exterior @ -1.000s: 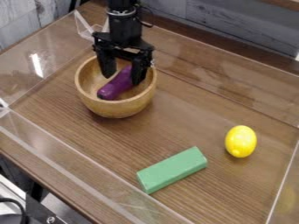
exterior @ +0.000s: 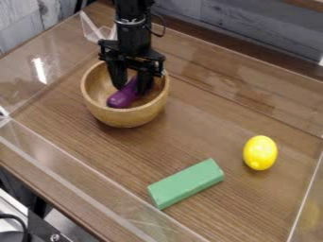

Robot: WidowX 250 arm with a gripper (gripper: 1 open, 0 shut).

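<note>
A wooden bowl (exterior: 124, 112) holds a purple elongated object (exterior: 124, 96). My black gripper (exterior: 131, 76) reaches down into the bowl from above, its fingers around the upper end of the purple object. Whether they touch it is too small to tell.
A green block (exterior: 186, 183) lies at the front, and a yellow lemon-like object (exterior: 260, 153) at the right. The middle and right of the wooden table are mostly clear. Edges run along the back and left.
The gripper's fingers have drawn closer together over the purple object. The bowl and the other objects look unmoved.
</note>
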